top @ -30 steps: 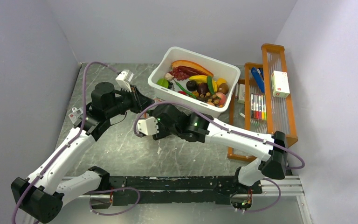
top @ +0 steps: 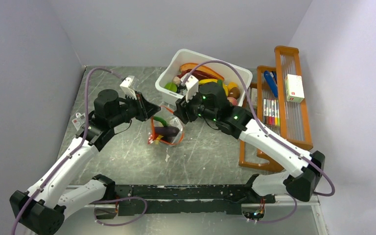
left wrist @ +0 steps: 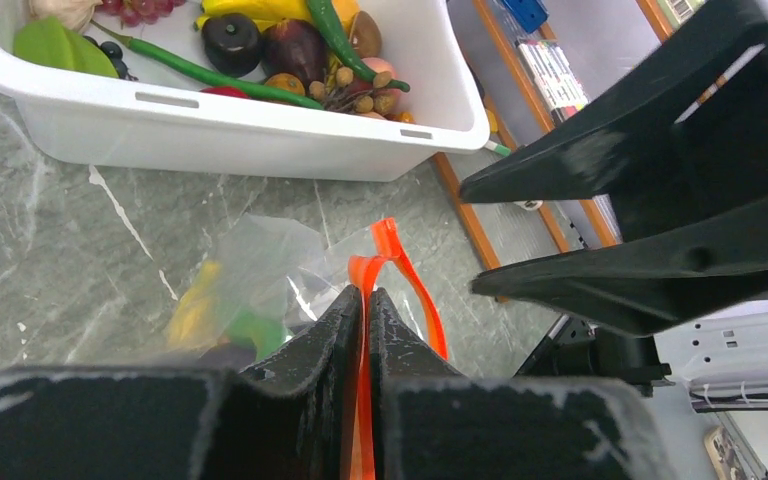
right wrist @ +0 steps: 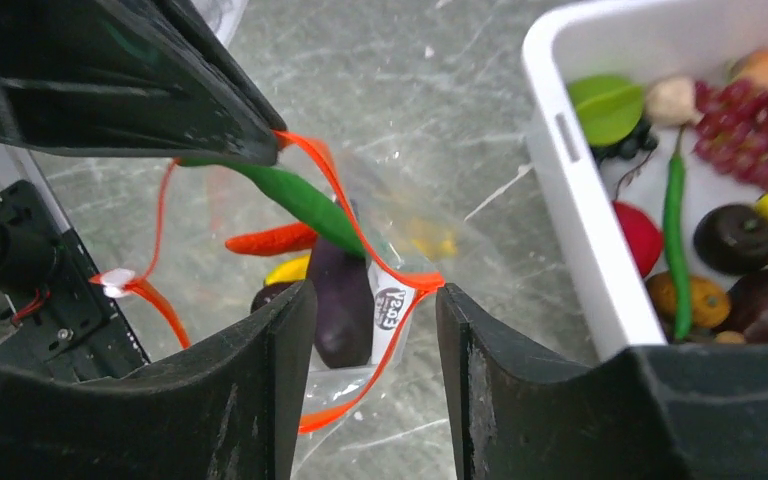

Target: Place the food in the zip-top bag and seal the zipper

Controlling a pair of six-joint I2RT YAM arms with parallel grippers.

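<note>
The zip top bag [top: 171, 137] stands on the table holding food: a green pepper [right wrist: 305, 205], an eggplant [right wrist: 340, 300], red and yellow pieces. My left gripper is shut on the bag's orange zipper edge [left wrist: 385, 240], pulling it up. My right gripper stands open just above and right of the bag in the top view; in its wrist view, the zipper edge [right wrist: 415, 283] shows between and beyond the fingers.
A white bin [top: 164, 78] full of fruit and vegetables stands behind the bag. Wooden organizers [top: 303, 137] with markers stand on the right. Bare marble table [top: 127, 161] lies in front and left.
The right arm has risen and swung back from low in front of the bag to above its right side, uncovering the bag. The left gripper has barely moved.
</note>
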